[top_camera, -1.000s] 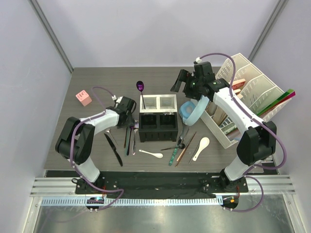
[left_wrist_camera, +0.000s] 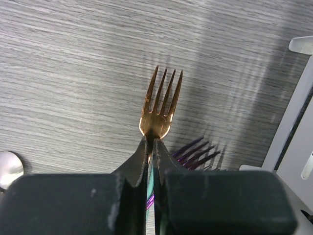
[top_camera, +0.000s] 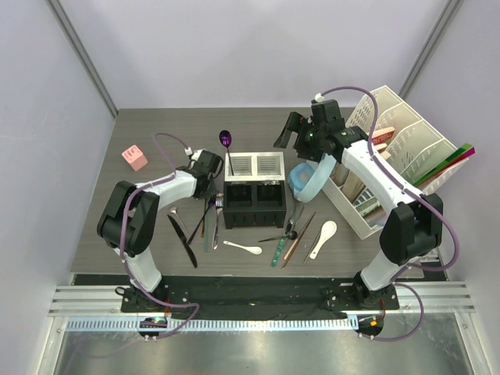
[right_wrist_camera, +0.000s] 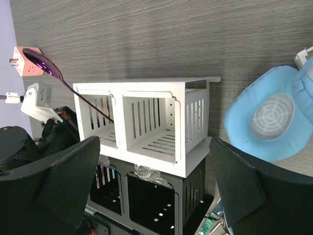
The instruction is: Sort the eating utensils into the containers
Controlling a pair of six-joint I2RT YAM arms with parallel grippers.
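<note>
My left gripper is shut over a gold fork (left_wrist_camera: pixel 160 120), its tips at the neck below the tines; whether it grips it cannot be told. Purple (left_wrist_camera: pixel 190 156) and teal utensils lie beneath, left of the holder, with silver forks (top_camera: pixel 219 211). A white two-compartment holder (right_wrist_camera: pixel 151 88) stands behind a black one (top_camera: pixel 255 219); a purple spoon (right_wrist_camera: pixel 41 62) stands in its left compartment. My right gripper hangs open and empty above and right of the holders.
Knives (top_camera: pixel 183 241), white spoons (top_camera: pixel 326 234) and other utensils lie along the front. A blue object (right_wrist_camera: pixel 259 142), a large white rack (top_camera: pixel 353 215) at right and a pink cube (top_camera: pixel 134 157) surround them. The back of the table is clear.
My left gripper and arm have shifted slightly up and to the right, and the utensils under it have moved a little. The right arm has not moved.
</note>
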